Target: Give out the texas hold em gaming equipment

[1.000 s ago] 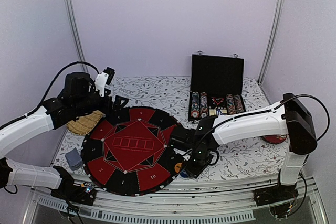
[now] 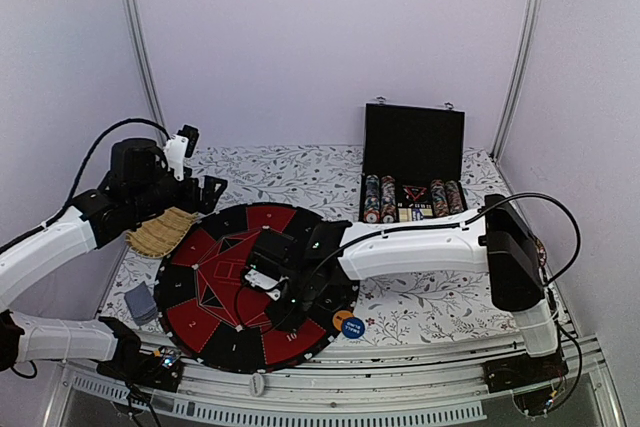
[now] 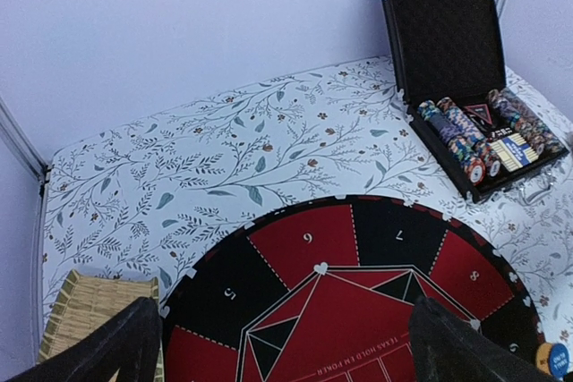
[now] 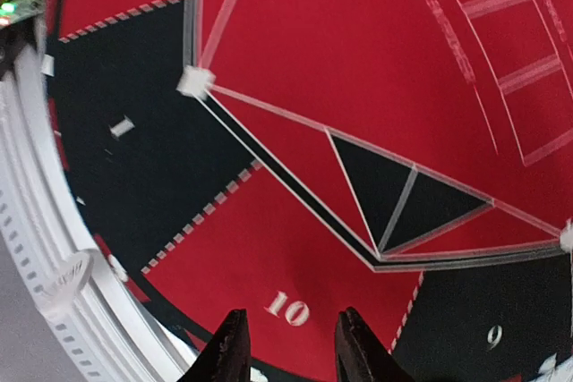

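The round red-and-black poker mat (image 2: 225, 332) covers the left and middle of the table. Over its front right part, my right gripper hangs with a gap between its fingers and nothing in it. A white disc (image 4: 67, 279) rests on the front rail, off the mat. An orange disc (image 2: 342, 319) and a blue disc (image 2: 353, 328) lie by the mat's right front edge. My left gripper stays open and empty above the mat's back left. Rows of chips (image 3: 461, 140) fill the open black case (image 2: 414, 142) at the back right.
A woven basket (image 2: 160, 235) sits left of the mat. In front of it lies a grey-blue stack (image 2: 140, 303), perhaps cards. The back left of the patterned table is otherwise bare. My right arm spans the table's right side and hides part of it.
My right gripper has moved left from beside the blue disc to over the mat. The white disc shows on the rail, where none showed before. The left arm has shifted slightly left.
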